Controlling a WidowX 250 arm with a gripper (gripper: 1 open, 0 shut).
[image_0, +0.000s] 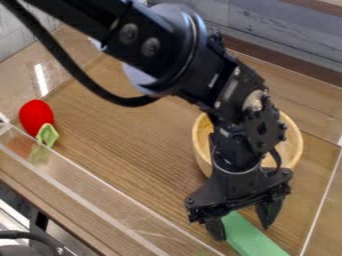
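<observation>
My black gripper (241, 215) is open at the lower right, its fingers just over the far end of a flat green object (257, 244) that runs off the bottom edge; whether they touch it is unclear. A yellow bowl (285, 145) sits behind the gripper, partly hidden by the arm.
A red object (35, 115) with a light green end lies at the far left of the wooden table (110, 150). The middle-left of the table is clear. A grey wooden wall runs along the back; a pale strip crosses the near left.
</observation>
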